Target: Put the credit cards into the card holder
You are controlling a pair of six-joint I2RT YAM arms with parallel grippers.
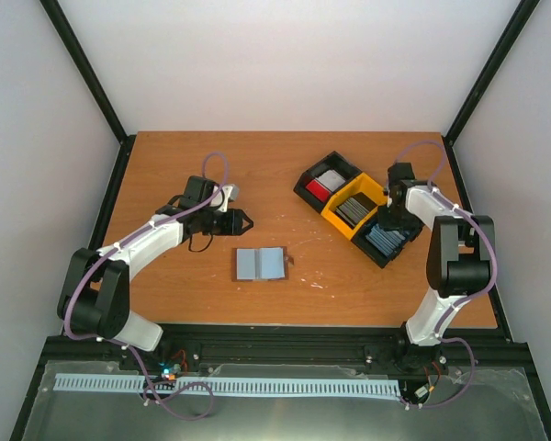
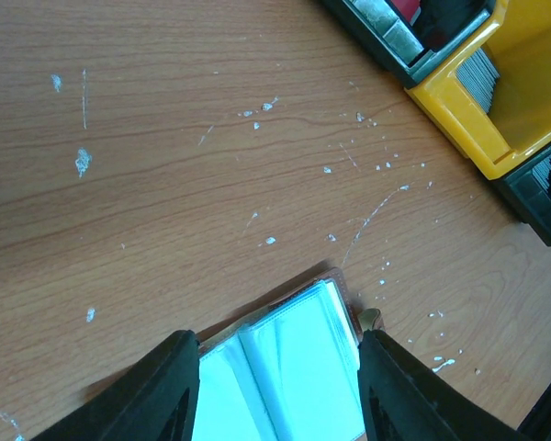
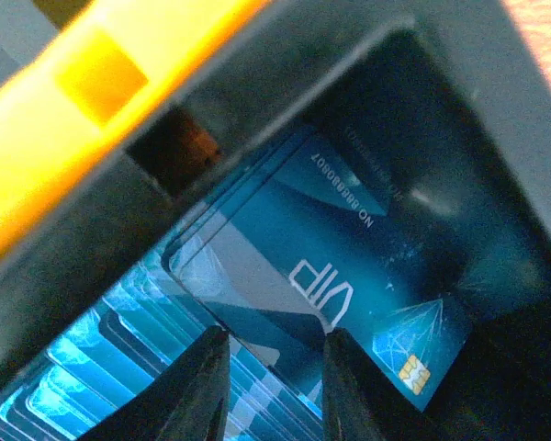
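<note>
The card holder (image 1: 260,264) lies spread on the table, its clear sleeves facing up. In the left wrist view its sleeves (image 2: 298,358) show between the fingers of my left gripper, which is open and empty above it. On the right, the blue cards (image 1: 386,241) stand in the black end bin of a three-bin rack. Over that bin hangs my right gripper, its fingers part open. A blue card (image 3: 321,266) leans at the front of the row, just beyond the fingertips; whether they touch it I cannot tell.
The yellow middle bin (image 1: 374,186) holds grey cards (image 1: 355,209). Red cards (image 1: 318,190) and white cards (image 1: 331,180) are in the far black bin (image 1: 347,165). Bare table lies between the holder and the rack.
</note>
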